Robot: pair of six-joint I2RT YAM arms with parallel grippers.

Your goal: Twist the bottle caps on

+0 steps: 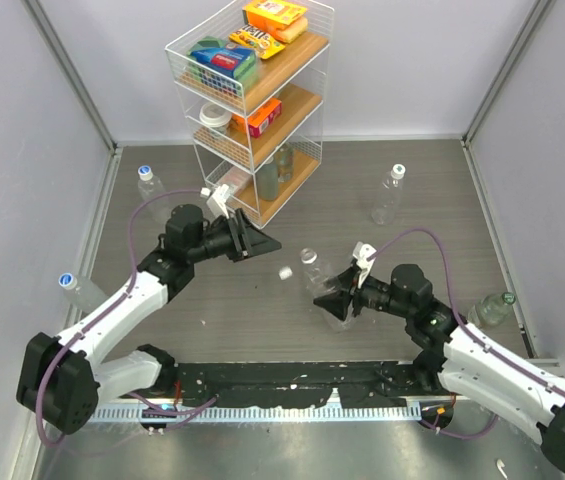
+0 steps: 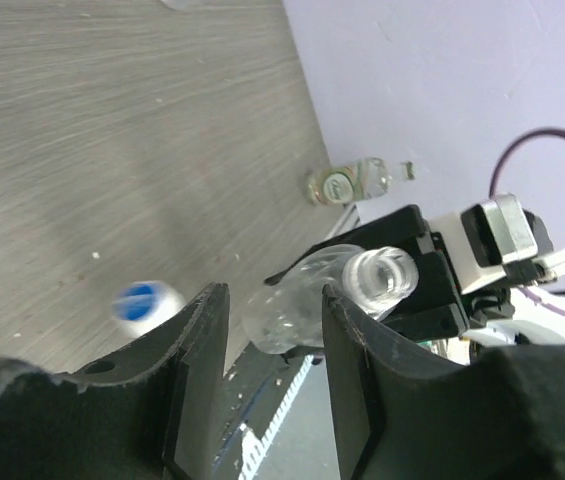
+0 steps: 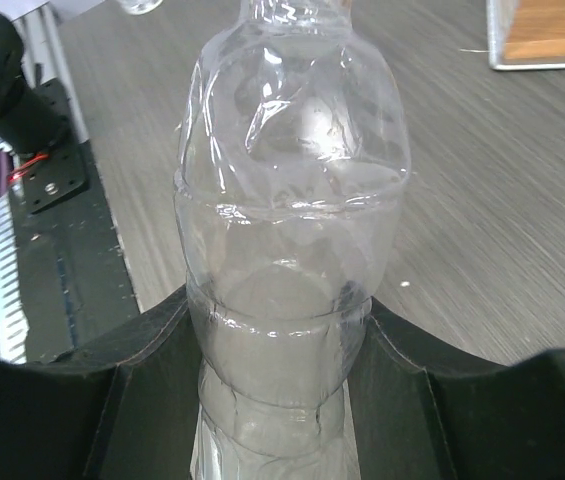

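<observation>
A clear, crinkled plastic bottle (image 1: 324, 285) is held by my right gripper (image 1: 340, 298), shut on its body; it fills the middle of the right wrist view (image 3: 292, 170). My left gripper (image 1: 260, 243) hangs left of and above the bottle, part open. A small white cap with a blue top (image 2: 145, 307) appears blurred below its fingers in the left wrist view, apart from the bottle; whether the fingers touch it is not clear. In the top view the cap (image 1: 285, 272) is between the left gripper and the bottle.
Capped bottles stand at the back left (image 1: 152, 190), far left (image 1: 84, 293) and back right (image 1: 389, 195). A green bottle (image 1: 492, 309) is at the right edge. A wire shelf (image 1: 272, 215) with snacks and jars stands at the back centre. The table's middle is otherwise clear.
</observation>
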